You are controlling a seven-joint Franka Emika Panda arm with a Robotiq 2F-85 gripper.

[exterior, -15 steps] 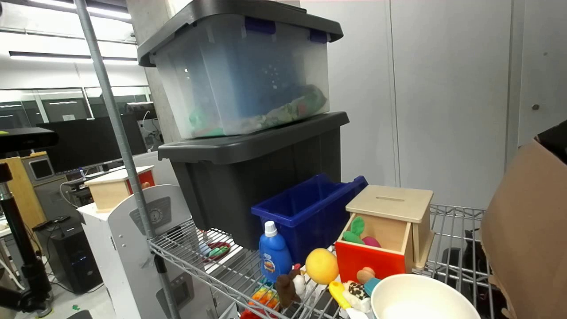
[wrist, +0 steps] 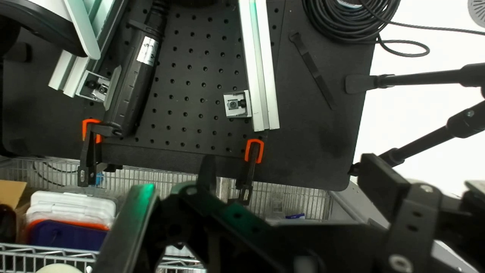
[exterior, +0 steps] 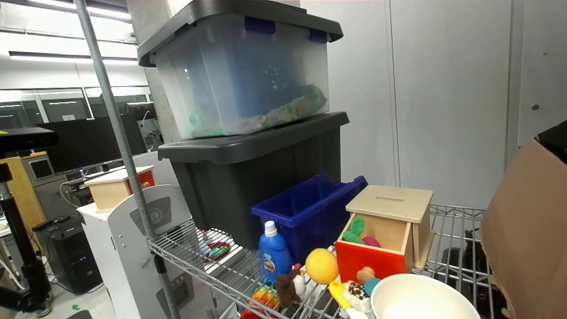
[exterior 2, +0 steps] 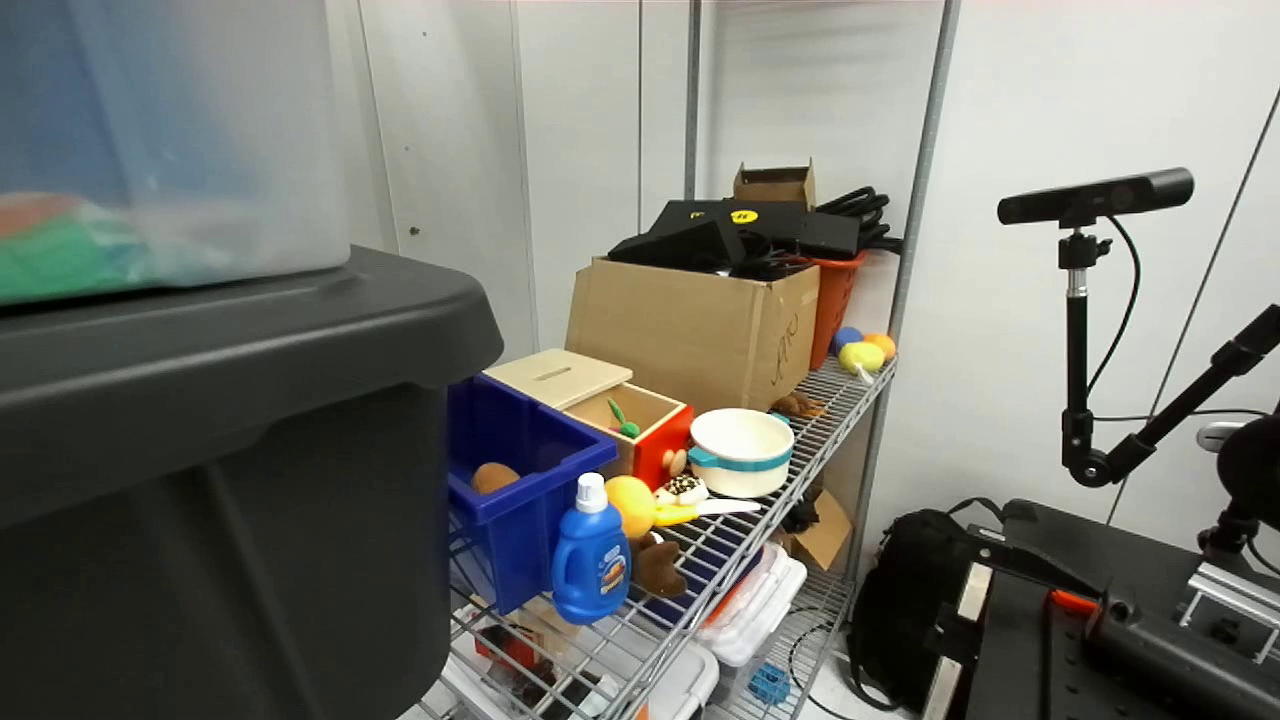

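In the wrist view, my gripper stands above the edge of a black perforated table [wrist: 191,86]. Its dark fingers [wrist: 382,170] are spread apart, with nothing visible between them. Both exterior views show a wooden box [exterior: 390,201] with its red-fronted drawer [exterior: 372,262] pulled out. A green toy [exterior: 355,231] lies inside that drawer, beside something magenta. Around the box on the wire shelf are a yellow-orange ball [exterior: 322,266], a blue bottle [exterior: 273,254], a white pot [exterior 2: 741,438] with a teal band and a yellow-handled knife [exterior 2: 708,510]. The gripper is outside both exterior views.
A blue bin [exterior 2: 528,444] holding a brown object stands behind the bottle. Large stacked storage bins [exterior: 255,175] and a cardboard box [exterior 2: 672,330] flank the shelf items. Metal rails [wrist: 259,68], clamps and coiled cable [wrist: 352,22] occupy parts of the table.
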